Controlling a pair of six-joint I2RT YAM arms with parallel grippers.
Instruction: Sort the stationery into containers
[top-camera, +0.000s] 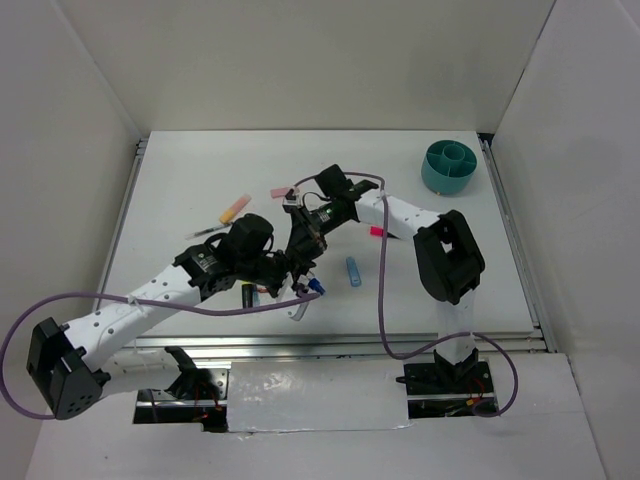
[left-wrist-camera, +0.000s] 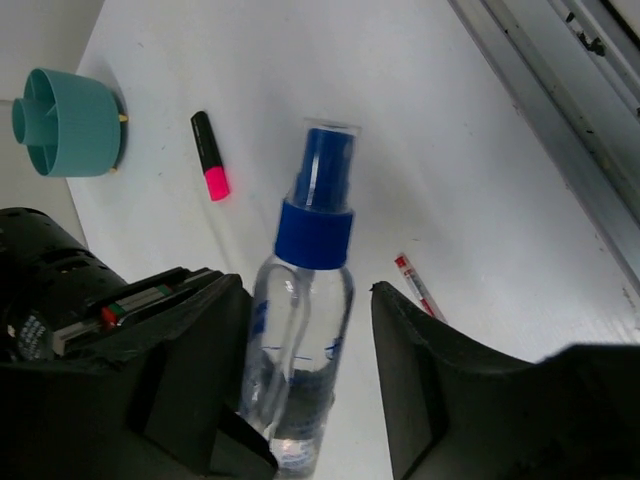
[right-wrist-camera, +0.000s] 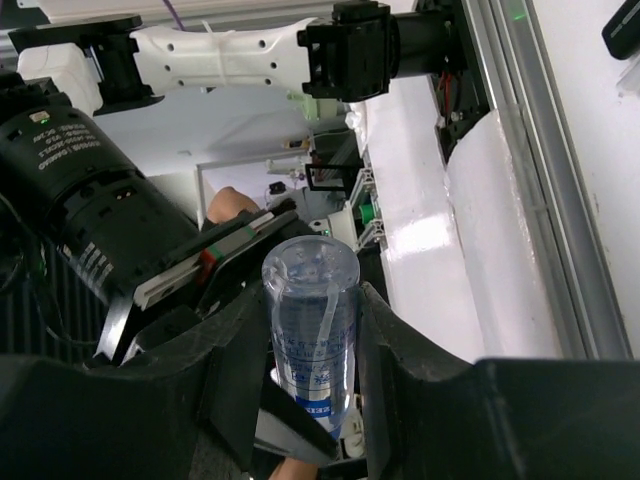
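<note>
My right gripper is shut on a clear bottle (right-wrist-camera: 312, 305) with a blue top (left-wrist-camera: 312, 235). My left gripper is around the same bottle, fingers on either side of it; whether they grip it is unclear. Both grippers meet near the centre in the top view. A teal organiser (top-camera: 448, 166) stands at the back right. A pink-capped black marker (left-wrist-camera: 210, 155), a red-and-white pen (left-wrist-camera: 417, 284), a blue item (top-camera: 353, 271) and pink items (top-camera: 281, 192) lie on the table.
An orange item (top-camera: 235, 208) and a dark item (top-camera: 247, 295) lie on the left. The metal rail (top-camera: 340, 341) runs along the front edge. The back of the table is mostly clear.
</note>
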